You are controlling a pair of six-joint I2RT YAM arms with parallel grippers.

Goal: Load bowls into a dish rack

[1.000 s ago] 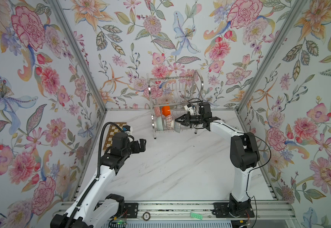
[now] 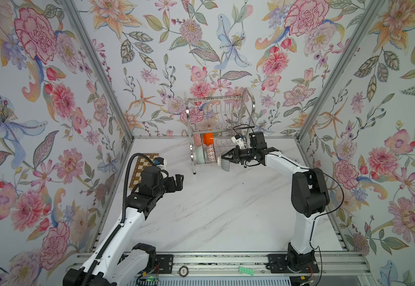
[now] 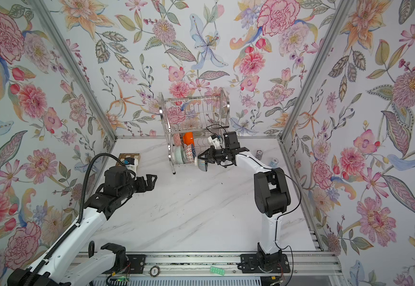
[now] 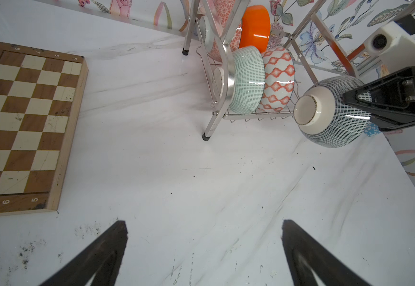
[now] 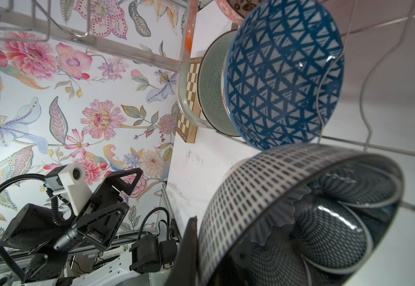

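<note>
My right gripper is shut on the rim of a grey-and-white checked bowl (image 4: 333,114), tipped on its side with its white foot facing left. The bowl is just in front of the metal dish rack (image 4: 226,76). Inside the rack's lower tier stand a pale green bowl (image 4: 246,78), a red diamond-patterned bowl (image 4: 278,78) and an orange bowl (image 4: 256,26). In the right wrist view, a blue triangle-patterned bowl (image 5: 283,71) stands right beside the held one. My left gripper is open and empty over the left side of the table.
A wooden chessboard (image 4: 28,124) lies on the left of the table. Two small cans (image 3: 267,158) stand at the right, behind the right arm. The rack's upper tier (image 2: 217,114) looks empty. Front and middle of the table are bare.
The right gripper and the checked bowl have shifted slightly right and down in the top left view, away from the red-patterned bowl. My left arm stayed still.
</note>
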